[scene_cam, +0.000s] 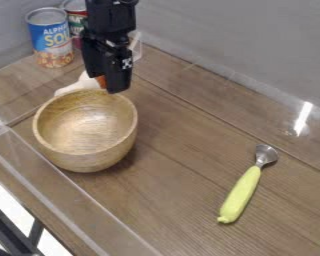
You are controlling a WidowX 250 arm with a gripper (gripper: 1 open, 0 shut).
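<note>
My black gripper [109, 70] hangs upright just behind and above a wooden bowl [85, 130], which stands empty on the wooden table. An orange item [101, 82] and a pale item [72, 88] lie behind the bowl, partly hidden by the gripper and the bowl. The gap between my fingertips is hard to make out, and I cannot see whether anything is between them.
Two cans, one blue and silver [51, 40] and one red behind it, stand at the back left. A yellow-handled utensil [243, 190] lies at the right. The middle and front of the table [176, 170] are clear.
</note>
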